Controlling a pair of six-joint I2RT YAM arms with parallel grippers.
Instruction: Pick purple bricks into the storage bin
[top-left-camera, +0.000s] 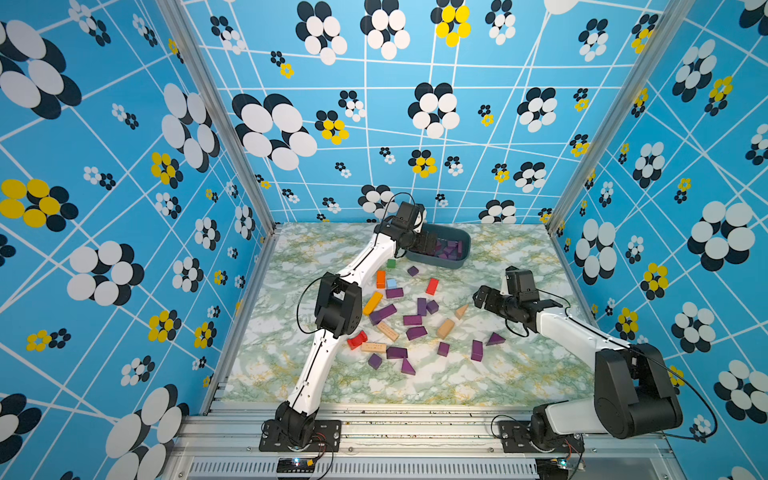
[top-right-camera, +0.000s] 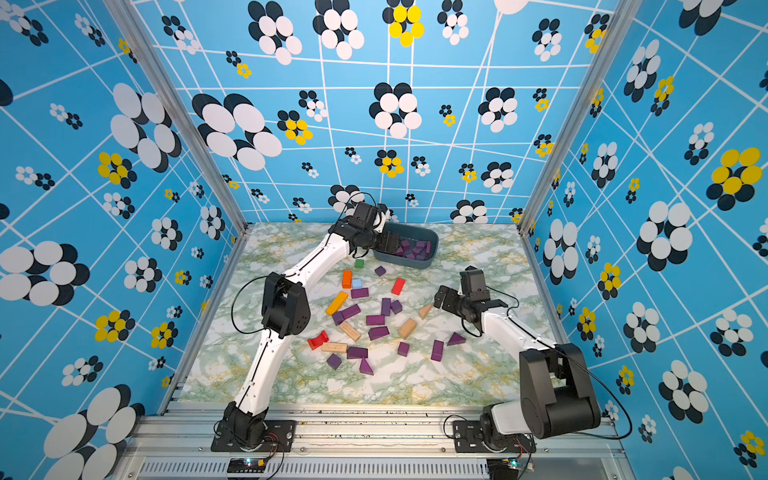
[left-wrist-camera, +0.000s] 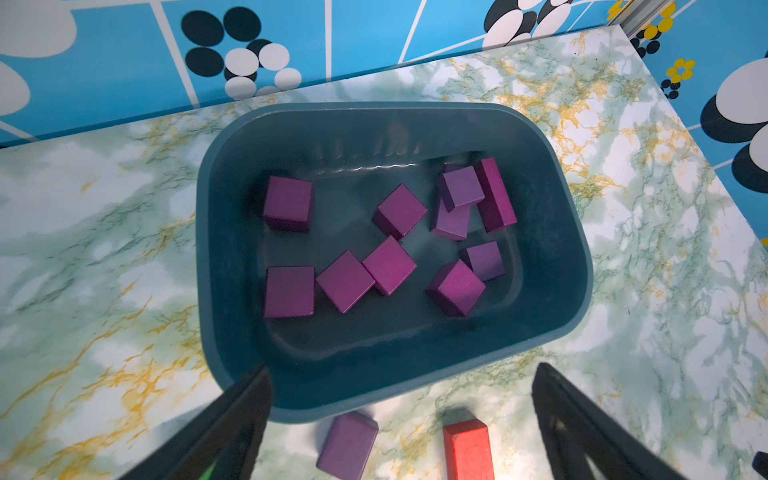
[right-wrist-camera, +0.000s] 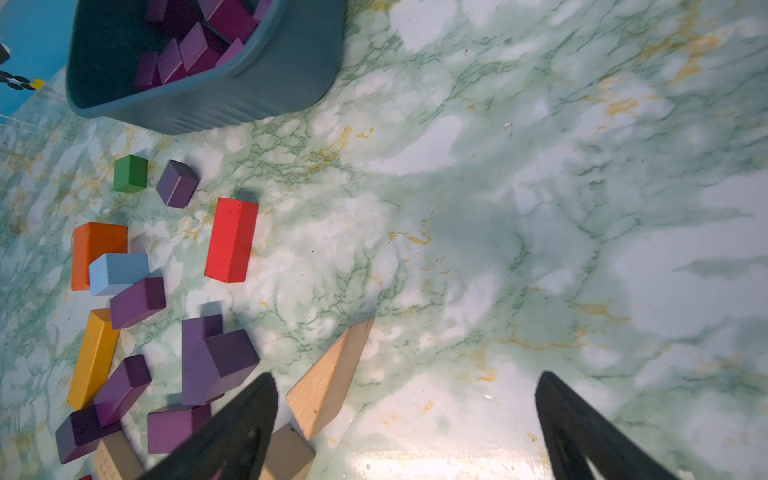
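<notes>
The dark teal storage bin (left-wrist-camera: 560, 240) sits at the back of the table, holding several purple bricks (left-wrist-camera: 288, 292). My left gripper hangs over its near side, open and empty. A lone purple brick (left-wrist-camera: 348, 444) lies just in front of the bin. More purple bricks (right-wrist-camera: 137, 304) are scattered over the middle and front of the table. My right gripper is open and empty, above the right-middle of the table near a wooden triangle (right-wrist-camera: 332, 376).
Red (right-wrist-camera: 232, 240), orange (right-wrist-camera: 100, 240), yellow (right-wrist-camera: 92, 360), green (right-wrist-camera: 130, 173), light blue (right-wrist-camera: 112, 274) and wooden bricks are mixed among the purple ones. The table is clear at the back right and along the left side.
</notes>
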